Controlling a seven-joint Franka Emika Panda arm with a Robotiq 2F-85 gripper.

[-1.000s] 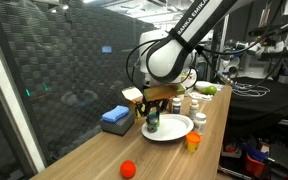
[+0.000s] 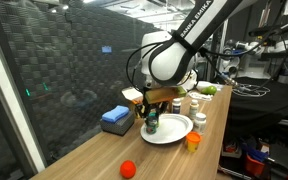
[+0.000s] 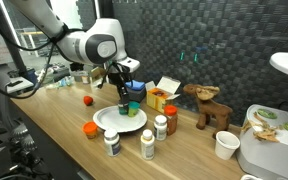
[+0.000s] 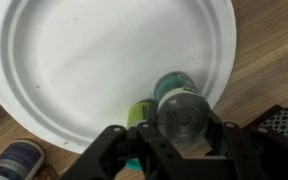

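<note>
A small bottle (image 4: 184, 112) with a round grey top and a green label sits between the fingers of my gripper, which is shut on it. Beneath it lies a white plate (image 4: 104, 60), with the bottle over the part near its rim. Beside the bottle, on the left in the wrist view, is a yellow-green object (image 4: 140, 112), partly hidden by the gripper. In exterior view 1 the green bottle (image 2: 152, 125) shows low over the plate's left part; whether its base touches the plate cannot be made out.
An orange cup (image 3: 90, 129), white-lidded jars (image 3: 112, 144) and a red-brown jar (image 3: 171, 118) stand around the plate. A blue sponge lies on a dark box (image 2: 116, 120) behind, and a red ball (image 2: 128, 169) sits on the open near part of the wooden table (image 2: 89, 160).
</note>
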